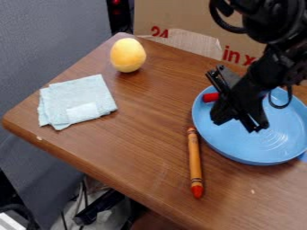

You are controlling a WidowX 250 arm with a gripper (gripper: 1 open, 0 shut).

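Observation:
My black gripper [240, 101] hangs low over the blue plate [264, 144] at the right, angled down toward its left part. A red object [211, 97] shows at the gripper's left side over the plate's rim; whether the fingers hold it is hidden. An orange crayon [196, 166] with a red tip lies on the wooden table, just left of and in front of the plate.
A yellow round object [127, 55] sits at the back left of the table [126, 153]. A folded pale cloth [75, 101] lies near the left edge. A cardboard box [181, 20] stands behind. The table's middle is clear.

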